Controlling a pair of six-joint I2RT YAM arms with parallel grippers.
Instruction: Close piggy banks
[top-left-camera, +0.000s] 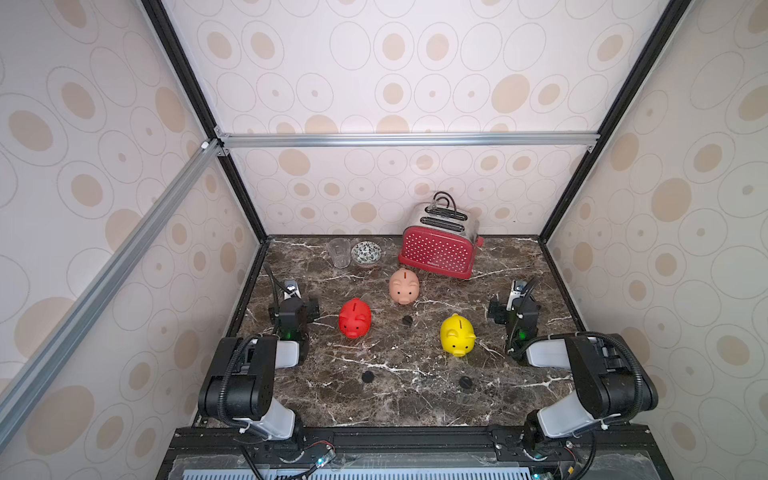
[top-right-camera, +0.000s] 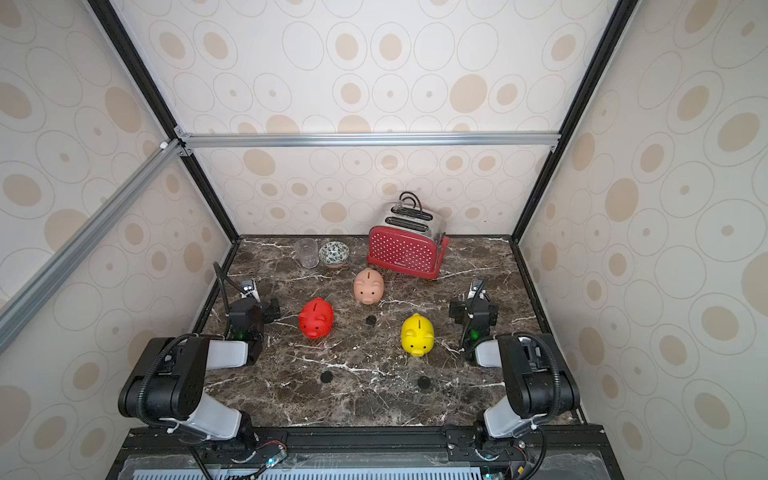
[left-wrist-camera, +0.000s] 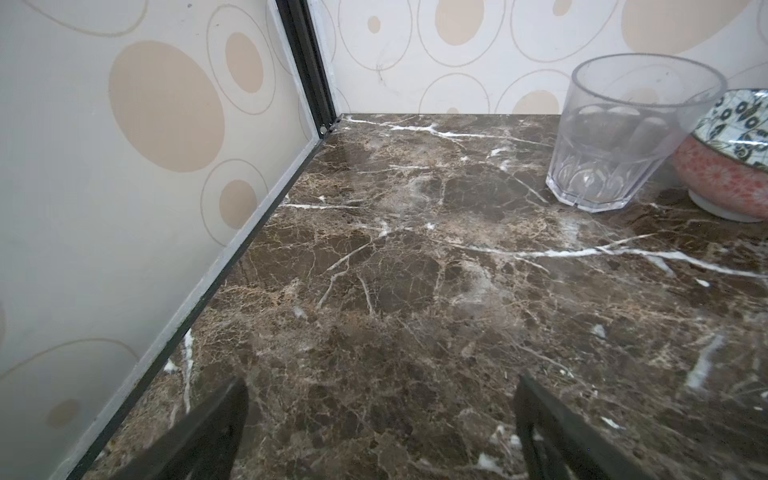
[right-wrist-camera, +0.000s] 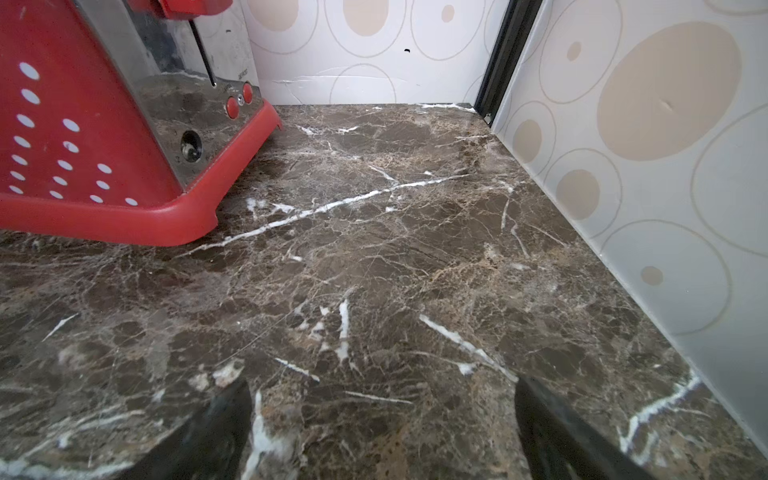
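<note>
Three piggy banks stand upright and apart on the marble tabletop: a red one (top-left-camera: 354, 318) on the left, a pink one (top-left-camera: 404, 286) further back in the middle, and a yellow one (top-left-camera: 457, 335) on the right. Each shows a coin slot on its back; their undersides are hidden. Three round black discs lie loose: one in front of the pink bank (top-left-camera: 407, 320), one toward the front left (top-left-camera: 368, 377), one in front of the yellow bank (top-left-camera: 465, 383). Left of the red bank, my left gripper is open and empty. Also open and empty, my right gripper hovers right of the yellow bank.
At the back stands a red and metal toaster (top-left-camera: 437, 248). A clear glass (left-wrist-camera: 632, 132) and a patterned bowl (left-wrist-camera: 728, 172) sit back left. Walls close in both sides and the back. The front middle of the table (top-left-camera: 416, 408) is clear.
</note>
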